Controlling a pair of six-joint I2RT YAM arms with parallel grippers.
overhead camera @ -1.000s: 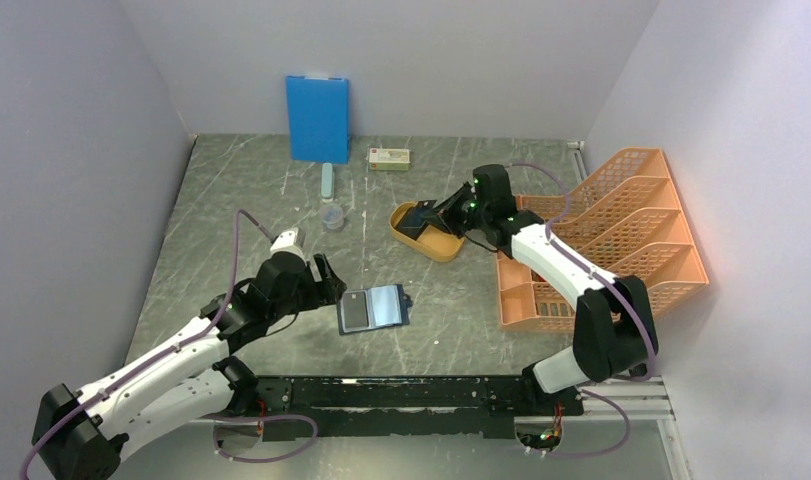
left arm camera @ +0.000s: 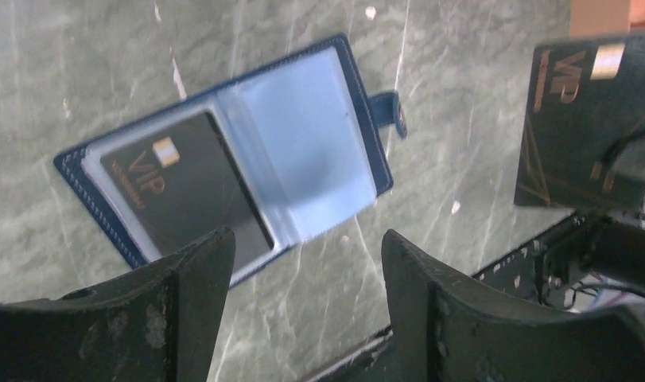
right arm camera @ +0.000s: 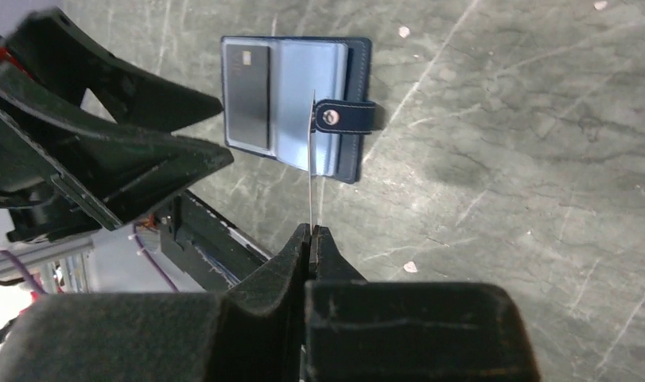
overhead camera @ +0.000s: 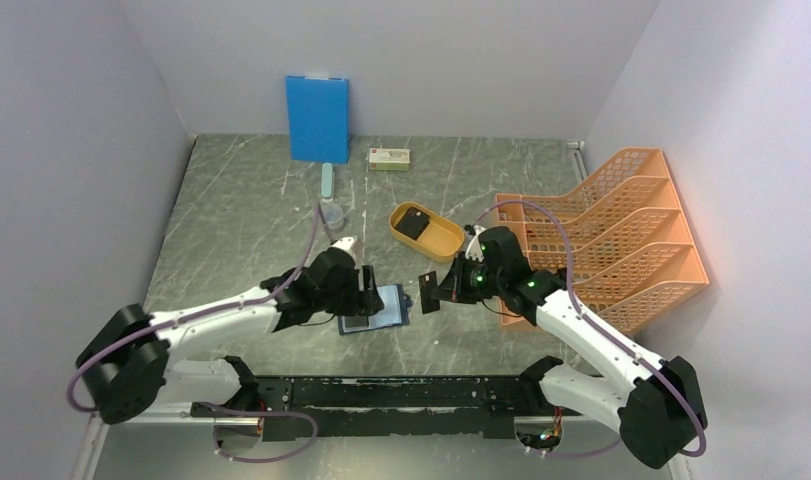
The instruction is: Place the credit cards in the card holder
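On the table the card holder [left arm camera: 303, 127] lies spread flat, dark blue with clear sleeves. A black VIP card [left arm camera: 176, 187] fills its left side; the right sleeve shows pale and empty. My right gripper is shut on a black card, which appears edge-on in the right wrist view and hangs just right of the holder in the top view. Apart above the holder, my left gripper is open, with nothing between its fingers. More black card [overhead camera: 412, 222] lies in the yellow tray [overhead camera: 445, 250].
At the right stands an orange slotted rack [overhead camera: 641, 220] close to my right arm. A clear cup [overhead camera: 332, 216], a small box [overhead camera: 389, 159] and a blue panel [overhead camera: 318, 118] are farther back. Bare table lies left of the cup.
The right gripper has lowered a black card from over the yellow tray and brought it toward the front, beside the holder. My left gripper has moved right, over the holder.
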